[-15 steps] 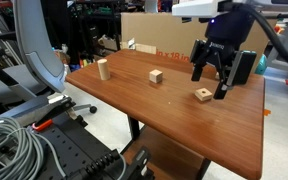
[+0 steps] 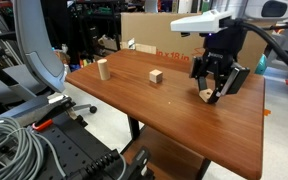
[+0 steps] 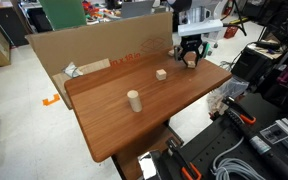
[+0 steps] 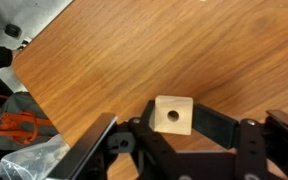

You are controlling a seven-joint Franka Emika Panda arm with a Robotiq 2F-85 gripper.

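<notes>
A light wooden block (image 4: pixel 173 115) with a round hole in its face sits between my gripper's fingers in the wrist view. My gripper (image 2: pixel 207 97) is shut on this block, low over the right part of the wooden table (image 2: pixel 184 115). In the second exterior view the gripper (image 3: pixel 191 64) is at the table's far right end, with the pale block between its dark fingers. Whether the block still touches the tabletop I cannot tell.
A small wooden cube (image 2: pixel 156 76) stands near the table's middle, and a pale cylinder (image 2: pixel 104 69) stands upright toward the left end. Bare wood surrounds both. A brown board (image 3: pixel 104 48) rises behind the table.
My gripper has come down around the holed block and its fingers have closed on it. The block has shifted slightly. The cube and cylinder stay put.
</notes>
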